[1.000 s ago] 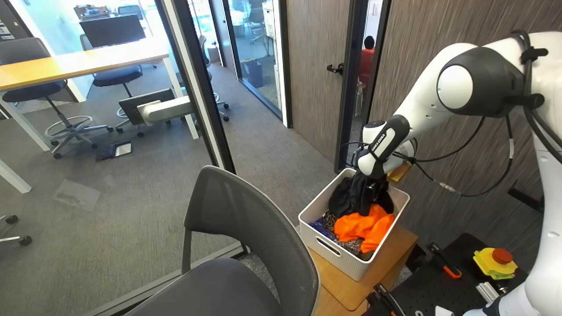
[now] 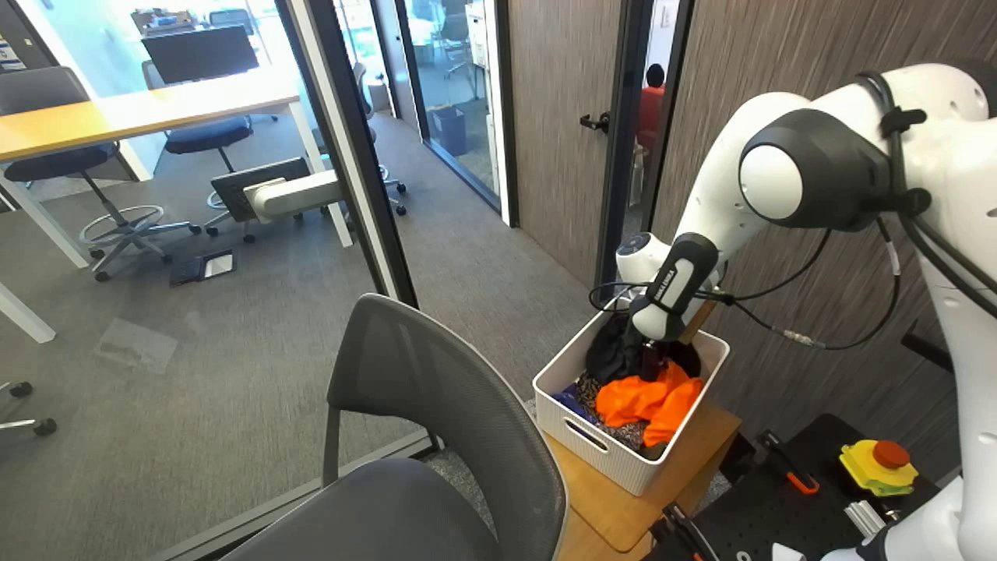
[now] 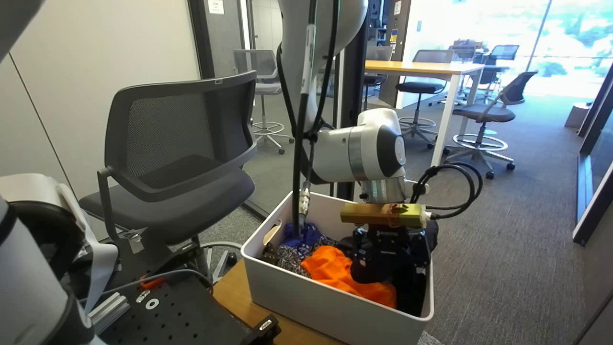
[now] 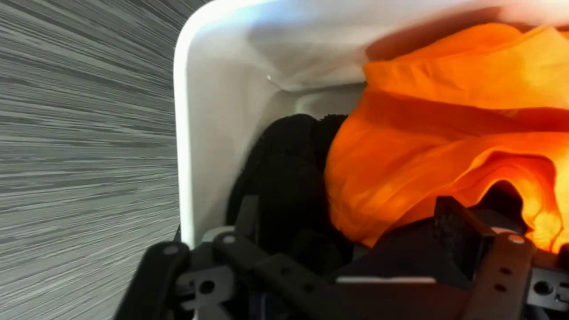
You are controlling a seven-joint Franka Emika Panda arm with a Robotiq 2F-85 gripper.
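A white basket (image 2: 609,449) holds clothes: an orange cloth (image 2: 645,397), a black cloth (image 2: 612,347) and a dark blue cloth (image 3: 306,233), with a patterned cloth (image 3: 289,258) between them. My gripper is down inside the basket, its fingers wide apart. In the wrist view, black fabric (image 4: 290,170) lies below and between the fingers, and orange fabric (image 4: 416,154) reaches close to the finger (image 4: 453,226) on the right. The left finger (image 4: 248,218) is near the basket's wall. Dark cloth and the dark gripper blend in the exterior views, hiding any contact.
The basket stands on a wooden surface (image 2: 584,495). A grey chair (image 3: 178,138) is close beside it. A black perforated board (image 3: 172,316) with tools and a yellow-and-red emergency stop (image 2: 880,466) lies near the arm's base. Cables (image 3: 459,184) loop from the wrist.
The arm has come down and slightly to the left in exterior view 1, bringing my gripper lower into the basket. The basket has shifted very slightly; the orange cloth looks much the same.
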